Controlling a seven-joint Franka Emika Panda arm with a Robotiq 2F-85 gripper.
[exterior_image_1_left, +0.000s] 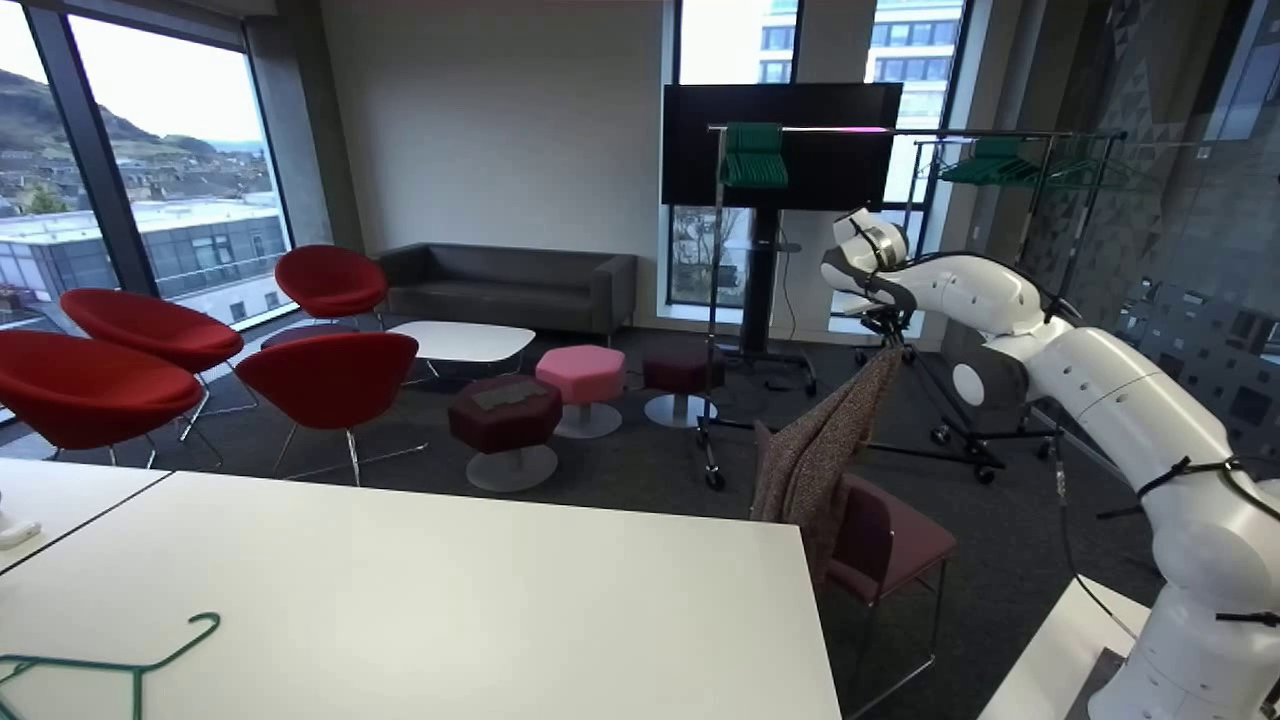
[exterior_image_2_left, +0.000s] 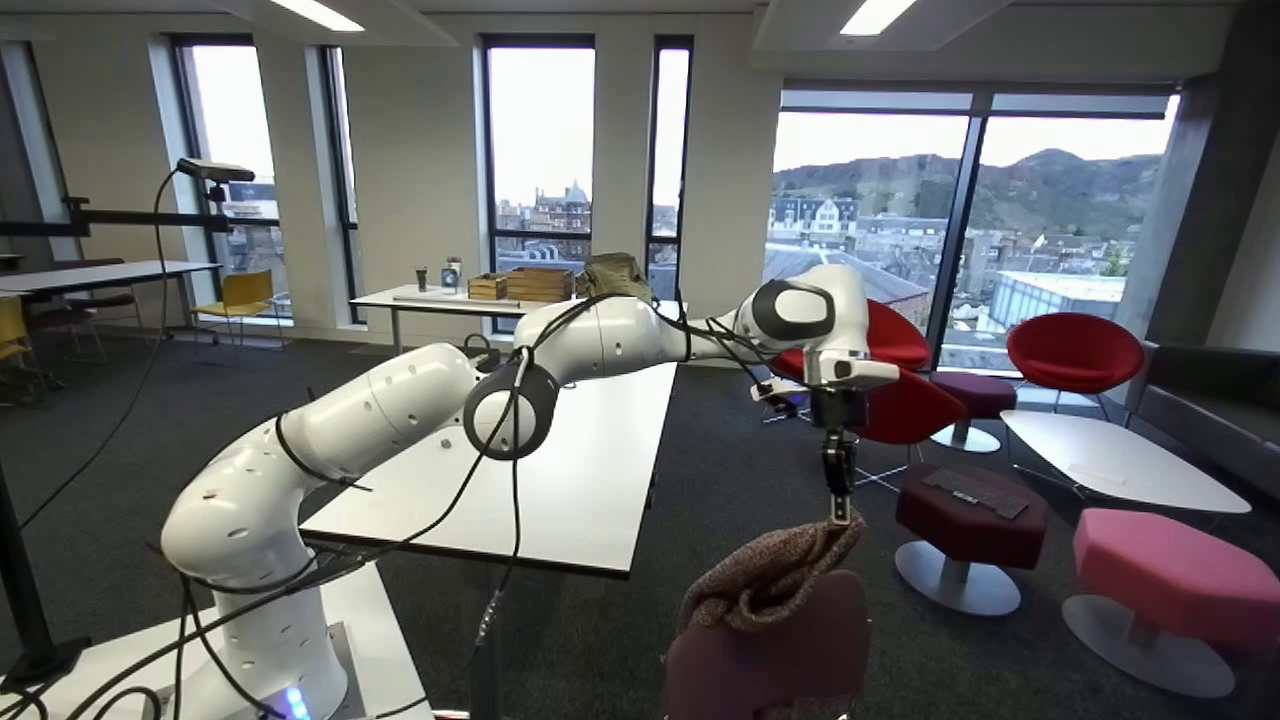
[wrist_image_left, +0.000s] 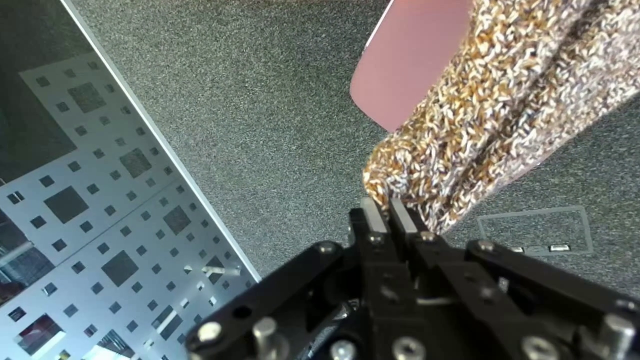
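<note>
A brown knitted garment hangs over the back of a maroon chair, and one end of it is pulled up taut. My gripper is shut on that upper end, above and behind the chair. In the wrist view, the brown-and-white knit runs from between the fingertips of my gripper toward the upper right. From the other side, the garment drapes across the top of the chair back, rising to my gripper.
A white table stands beside the chair, with a green hanger on it. Beyond are a wheeled clothes rail and several stools, one of them pink. A patterned glass wall is off to one side.
</note>
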